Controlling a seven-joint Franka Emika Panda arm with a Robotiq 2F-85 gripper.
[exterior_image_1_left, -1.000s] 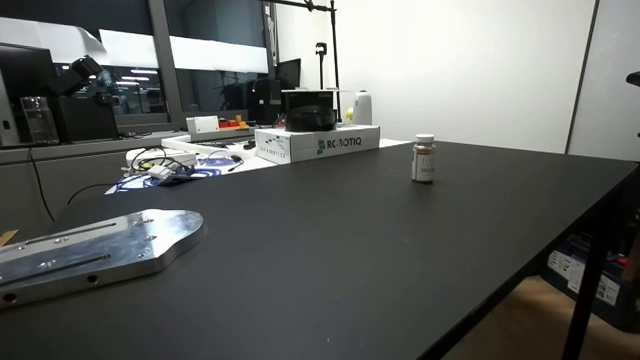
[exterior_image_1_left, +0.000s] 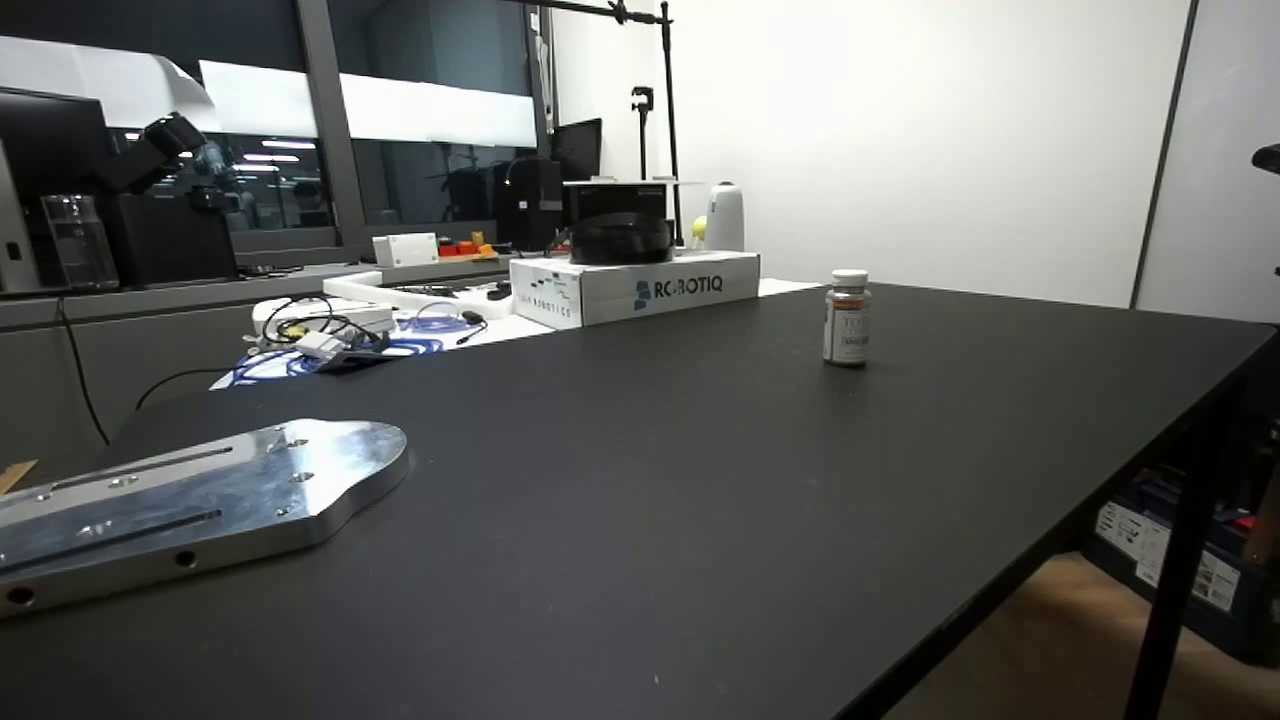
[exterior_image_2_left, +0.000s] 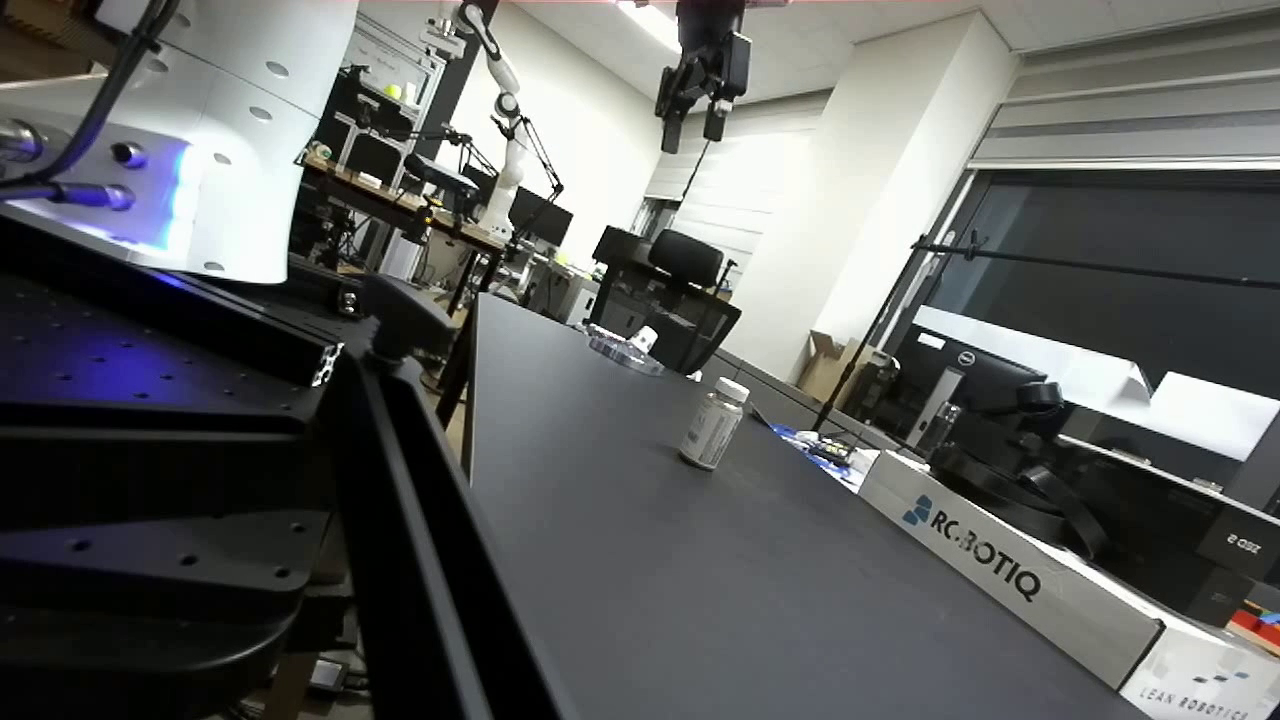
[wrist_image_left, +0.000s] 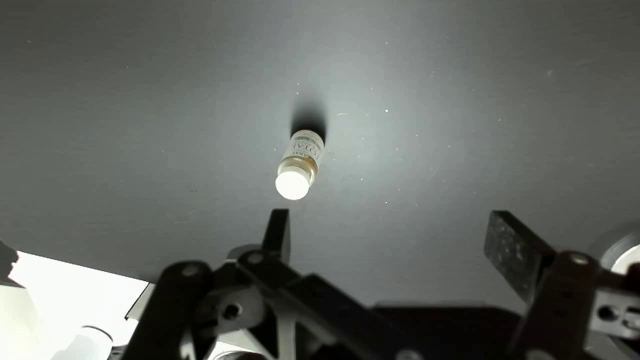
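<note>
A small clear bottle (exterior_image_1_left: 847, 322) with a white cap and a printed label stands upright on the dark table (exterior_image_1_left: 624, 528). In the second exterior view the same bottle (exterior_image_2_left: 714, 425) stands near the middle of the tabletop. My gripper (exterior_image_2_left: 693, 132) hangs well above the table there, its two fingers spread apart. From the wrist, the bottle (wrist_image_left: 301, 161) shows beyond the left fingertip, apart from it. The gripper is open and only bare tabletop shows between its fingers. The first exterior view does not show the gripper.
A shiny metal plate (exterior_image_1_left: 204, 498) lies at the table's left end. Along the window side sit a Robotiq box (exterior_image_1_left: 666, 288) and several cables (exterior_image_1_left: 402, 348). The tabletop around the bottle is clear.
</note>
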